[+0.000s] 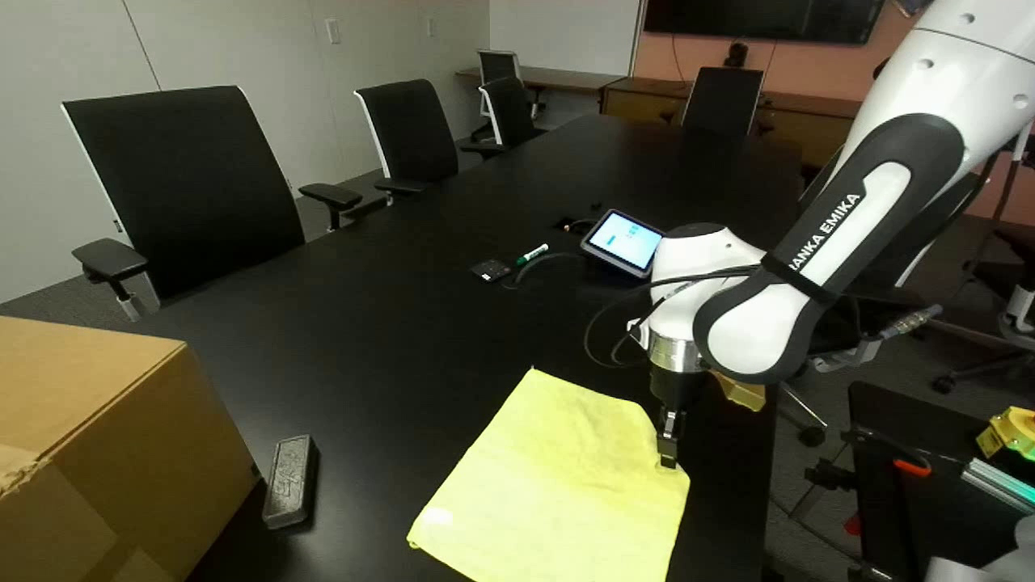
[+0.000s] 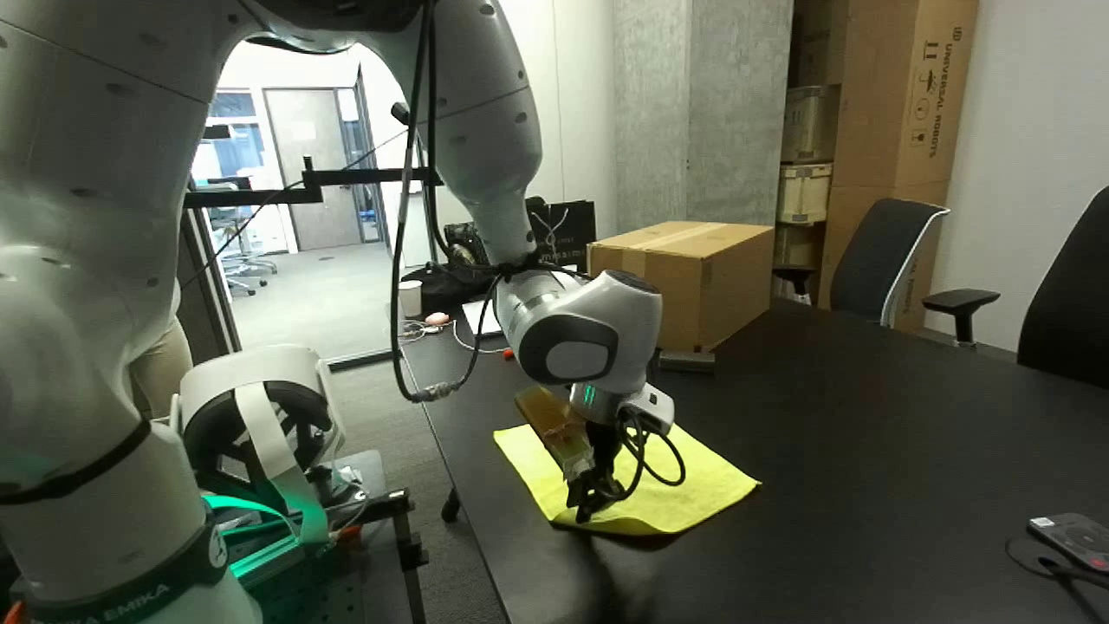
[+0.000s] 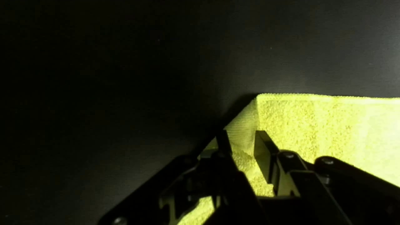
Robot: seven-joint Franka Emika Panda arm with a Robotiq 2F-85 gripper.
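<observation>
A yellow cloth [image 1: 558,485] lies mostly flat on the black table, seen in both exterior views. My gripper [image 1: 667,457] points down at its far right corner. In the wrist view the two fingers [image 3: 264,150] stand apart, one to each side of a small raised fold of the cloth [image 3: 307,123]; some cloth shows in the gap between them. The cloth's edge is turned up near the left finger, and whether the fingers touch the fold cannot be told. In exterior view 2 the gripper [image 2: 589,510] sits low at the cloth's near edge, which is slightly lifted.
A cardboard box [image 1: 107,456] and a dark eraser-like block [image 1: 289,482] stand left of the cloth. Farther back are a lit tablet [image 1: 623,241], a green marker [image 1: 531,254] and a small black device [image 1: 491,271]. The table's right edge runs close beside the gripper.
</observation>
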